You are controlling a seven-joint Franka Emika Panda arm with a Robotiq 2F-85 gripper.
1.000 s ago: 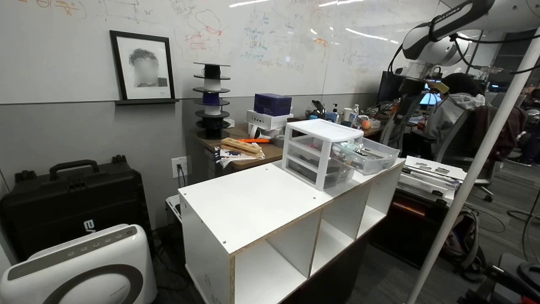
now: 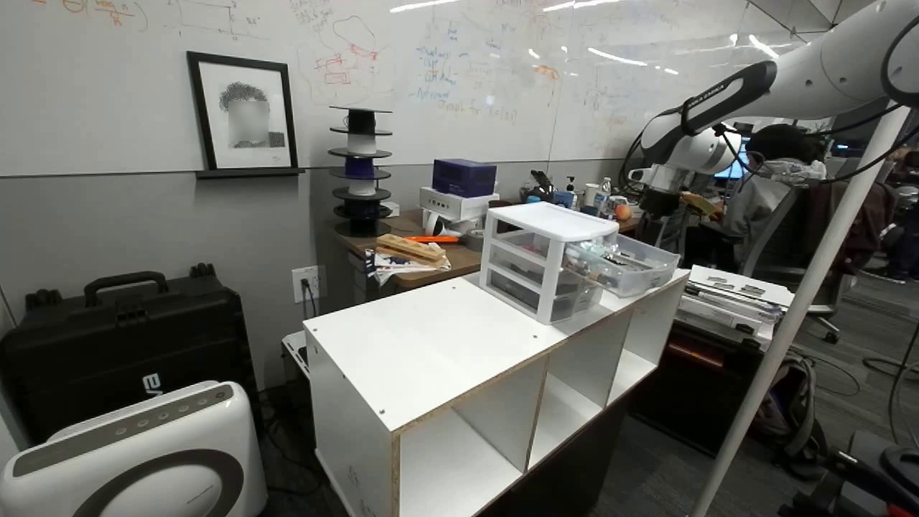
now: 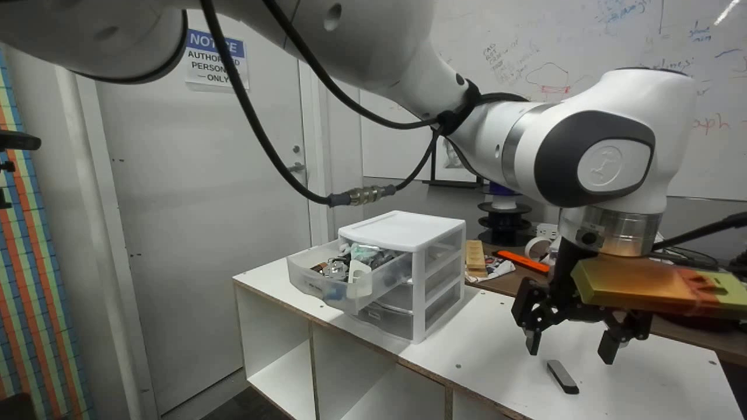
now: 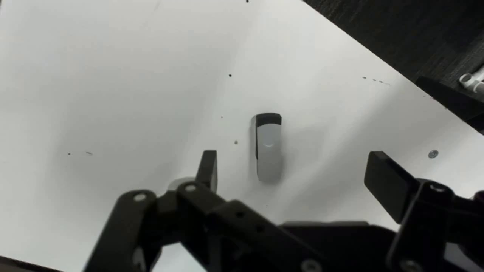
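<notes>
A small grey stick with a dark end, like a USB drive (image 4: 269, 152), lies flat on the white shelf top (image 4: 136, 90). In the wrist view it sits between my open fingers, touching neither. My gripper (image 3: 571, 347) hangs above the grey stick (image 3: 562, 377) in exterior view 2, with nothing held. Exterior view 1 has the gripper's dark body (image 2: 661, 203) at the upper right, its fingertips unclear; the stick cannot be made out there.
A white drawer unit (image 3: 402, 231) stands on the shelf, its top clear drawer (image 3: 336, 290) pulled out and full of small items. A desk (image 2: 461, 258) with boxes and tape adjoins the shelf. Much of the shelf top is bare.
In exterior view 1, the arm and gripper have moved left and somewhat lower. The drawer unit and shelf look the same.
</notes>
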